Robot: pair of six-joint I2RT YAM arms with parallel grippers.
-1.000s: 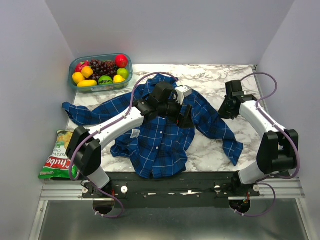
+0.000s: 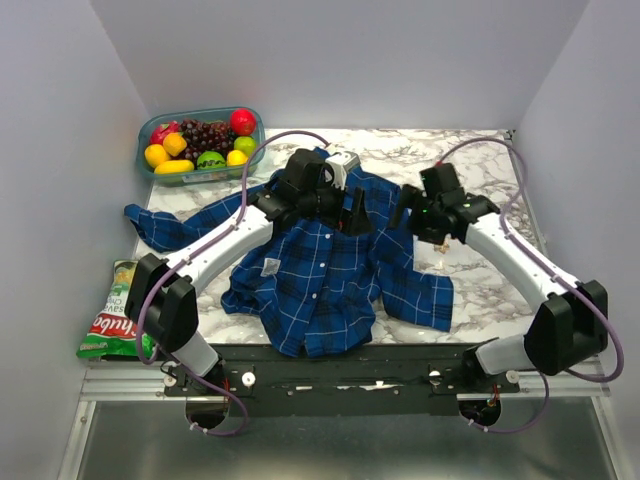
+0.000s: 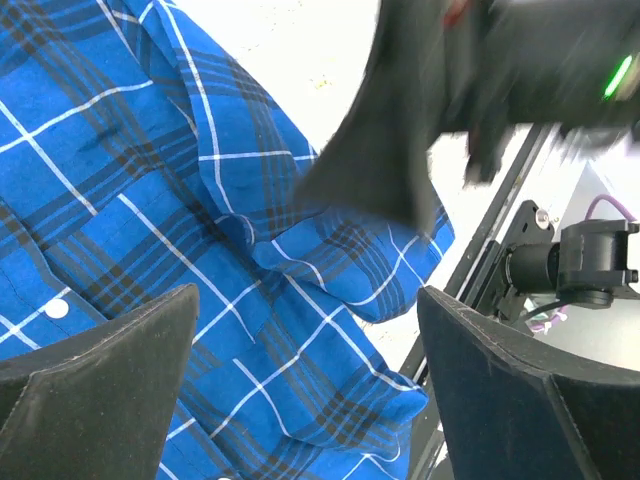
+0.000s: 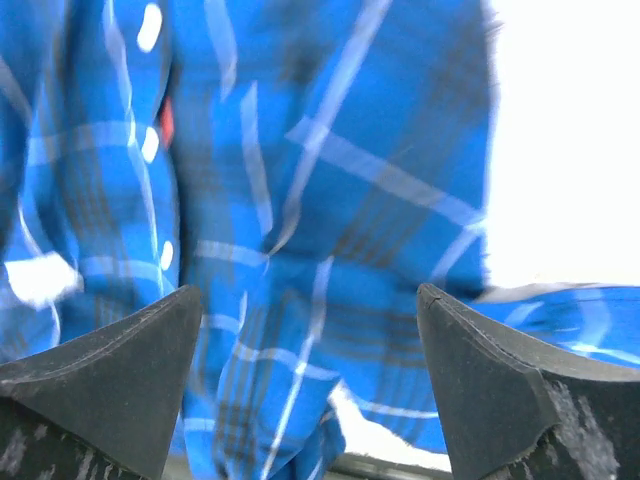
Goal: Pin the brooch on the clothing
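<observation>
A dark blue plaid shirt point(image 2: 300, 285) lies spread on the marble table, white buttons down its front and a white patch point(image 2: 271, 267) on one side. Its right-hand sleeve point(image 2: 418, 297) bends toward the front edge. My left gripper point(image 2: 347, 218) stands open above the upper chest; its view shows bare cloth between the fingers. Just right of it, my right gripper point(image 2: 416, 218) is open over the shirt's right side, also empty. Blurred cloth fills the right wrist view, with a small red bit point(image 4: 166, 120) near the buttons. I cannot make out a brooch for certain.
A tiny gold-and-dark item point(image 2: 442, 246) shows beside the right gripper, too small to identify. A fruit basket point(image 2: 205, 174) sits at the back left, a green snack bag point(image 2: 112, 310) at the left edge. The table's back right is clear.
My right gripper has moved left toward the shirt, and the sleeve once stretched between them now lies lower and closer in, released. The left gripper has shifted slightly left and back.
</observation>
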